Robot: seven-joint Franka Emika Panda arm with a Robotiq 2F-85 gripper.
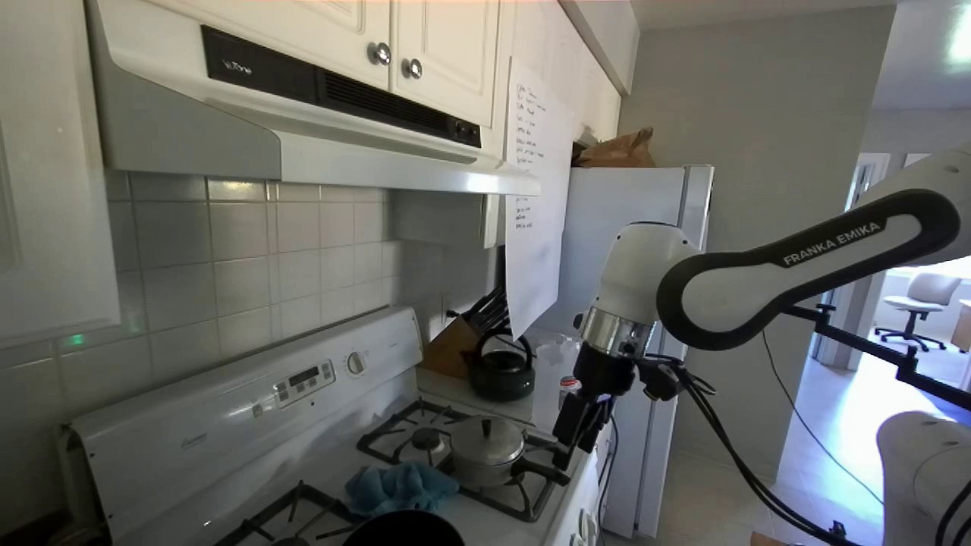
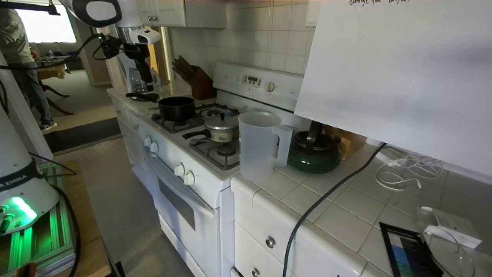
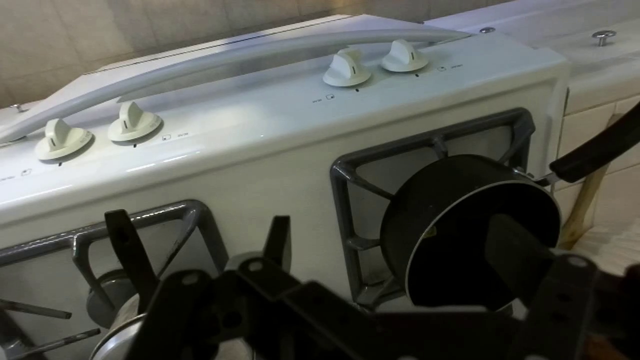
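Note:
My gripper (image 1: 585, 432) hangs above the front of the stove in exterior view 1. In the wrist view its dark fingers (image 3: 277, 243) are spread wide, with nothing held between them. A black saucepan (image 3: 414, 210) stands on a front burner, partly behind one finger; its handle points to the right there. The lidded silver pot (image 1: 487, 450) sits on another burner, its black handle (image 3: 127, 255) showing at the left of the wrist view. A crumpled blue cloth (image 1: 400, 487) lies on the stove top between the two pans.
Four-burner grates, pans and cloth aside, the white stove top (image 3: 270, 198) is bare. Control knobs (image 3: 348, 69) line its front. On the counter stand a translucent pitcher (image 2: 258, 147), a dark green kettle (image 2: 313, 157) and a knife block (image 2: 201, 83). A range hood (image 1: 391, 165) overhangs the stove.

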